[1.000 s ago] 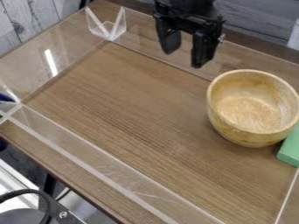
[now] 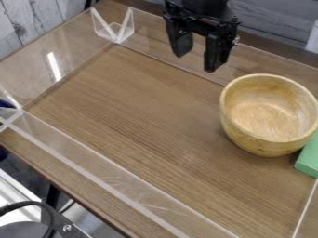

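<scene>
My black gripper (image 2: 198, 50) hangs at the top centre of the camera view, over the back of the wooden table (image 2: 112, 112), with its two fingers apart and nothing visible between them. A large tan wooden bowl (image 2: 266, 132) sits on the right side of the table, below and to the right of the gripper, empty.
A green object (image 2: 307, 160) lies at the right edge beside the bowl. Clear plastic panels run along the table's left and back borders. A black cable (image 2: 47, 210) is at the bottom left. The middle and front of the table are clear.
My gripper has stayed in the same place at the top of the view. The bowl and the rest look unchanged.
</scene>
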